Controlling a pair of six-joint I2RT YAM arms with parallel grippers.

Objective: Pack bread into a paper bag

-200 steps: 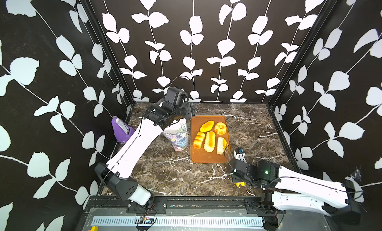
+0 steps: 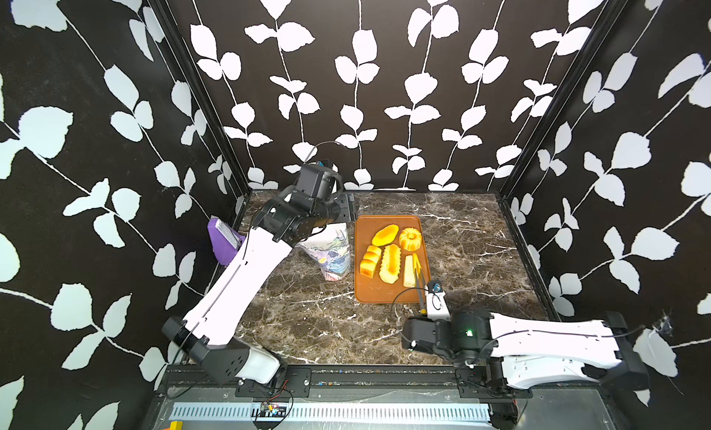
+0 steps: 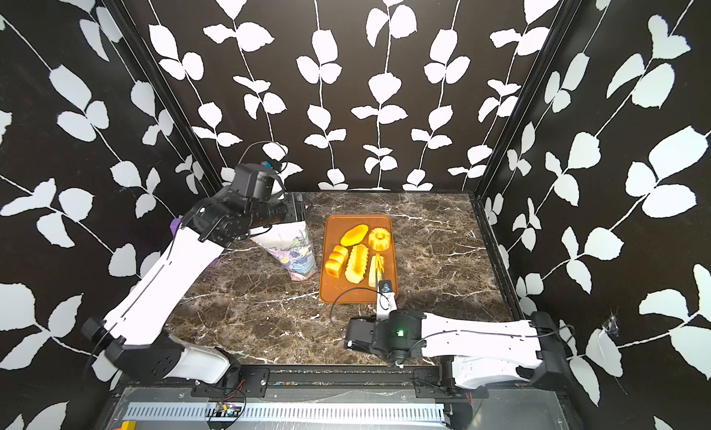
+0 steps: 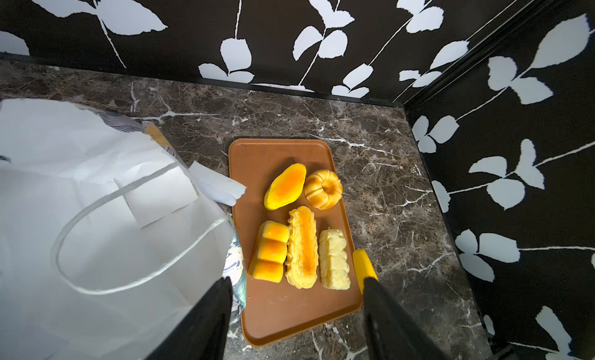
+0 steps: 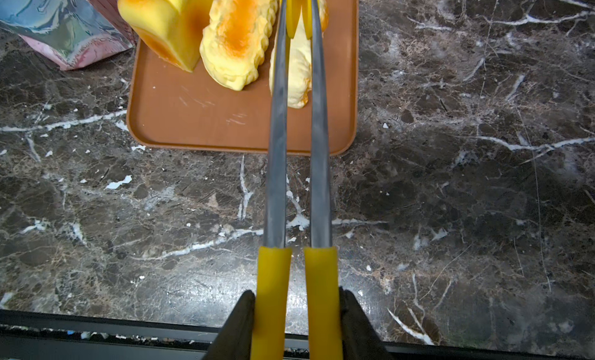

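Several bread pieces lie on a brown tray point(image 2: 370, 293): an oval bun point(image 4: 285, 186), a ring bun point(image 4: 323, 189), a segmented loaf point(image 4: 270, 251), a long scalloped bread point(image 4: 302, 248) and a pale roll point(image 4: 334, 259). Left of the tray the paper bag point(image 4: 105, 180) stands with its mouth open. My left gripper hangs over the bag, fingers apart and empty. My right gripper is shut on the handles of yellow tongs point(image 5: 320, 174). The tong tips, close together, reach over the pale roll; whether they touch it I cannot tell.
A purple object point(image 2: 225, 240) stands at the left wall. Bare marble counter lies right of the tray and in front of it. Patterned walls close in the back and sides.
The right arm has moved left with the tongs, whose tips now lie above the pale roll rather than right of it. The left arm has shifted slightly left.
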